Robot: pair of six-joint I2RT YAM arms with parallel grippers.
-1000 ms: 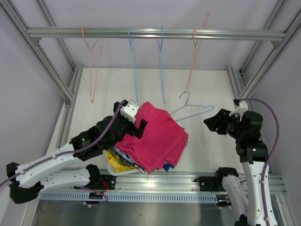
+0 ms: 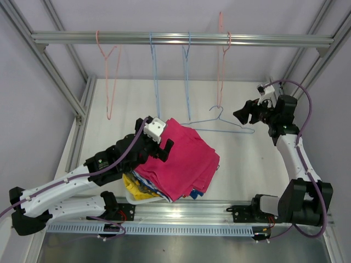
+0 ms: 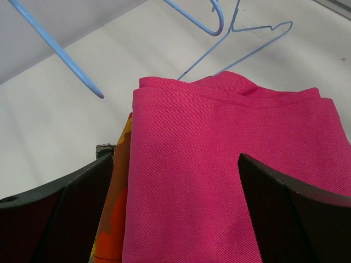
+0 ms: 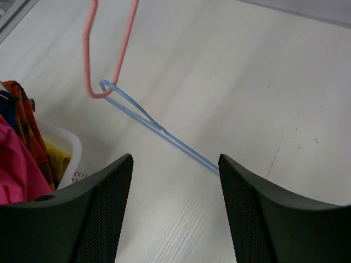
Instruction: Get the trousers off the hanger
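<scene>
Pink trousers point(image 2: 181, 159) lie folded on a pile of clothes in a white bin, under my left gripper point(image 2: 162, 148), which is open; its fingers frame the pink cloth point(image 3: 192, 164) in the left wrist view. My right gripper point(image 2: 247, 112) stands open at the right, beside a blue hanger point(image 2: 225, 130) that hangs from a pink hanger point(image 2: 219, 82) with no garment on it. In the right wrist view the blue hanger point(image 4: 175, 139) lies beyond the open fingers, with nothing between them.
More empty pink and blue hangers point(image 2: 109, 98) hang from the rail point(image 2: 126, 37). The white bin point(image 4: 71, 142) holds several garments. The right side of the floor point(image 2: 258, 170) is clear.
My right arm has moved toward the back. The blue hanger below the pink one has swung slightly. The left arm is nearly unchanged.
</scene>
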